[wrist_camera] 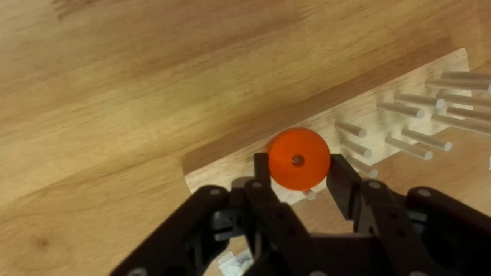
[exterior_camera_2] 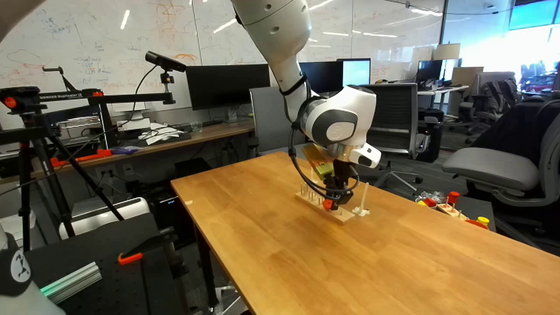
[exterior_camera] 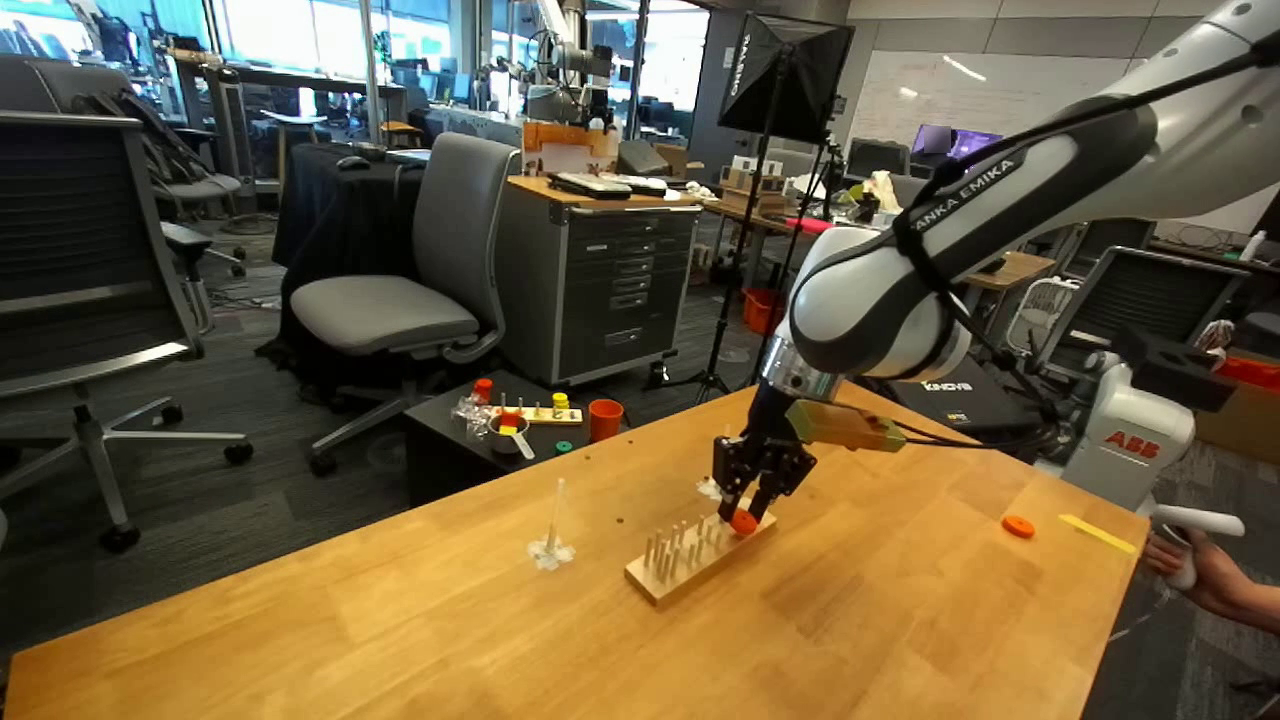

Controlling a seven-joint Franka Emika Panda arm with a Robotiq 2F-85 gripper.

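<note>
An orange disc (wrist_camera: 294,142) with a small centre hole sits between the fingers of my gripper, which is shut on its sides. Beneath it is a light wooden pegboard (wrist_camera: 216,177) with rows of upright pegs, getting taller toward one end. The disc is over the short-peg end. One short peg (wrist_camera: 310,195) peeks out at the disc's lower edge in the wrist view, beside the hole rather than in line with it. Whether the disc touches the board or a peg, I cannot tell. A second orange disc (exterior_camera: 1017,527) lies flat on the table.
Two pale rods stand on the table near the board, one (exterior_camera: 555,516) on a taped base to its left, another (exterior_camera_2: 363,198) behind the gripper. A yellow strip (exterior_camera: 1096,533) lies near the right edge. The front of the table (exterior_camera: 480,648) is clear.
</note>
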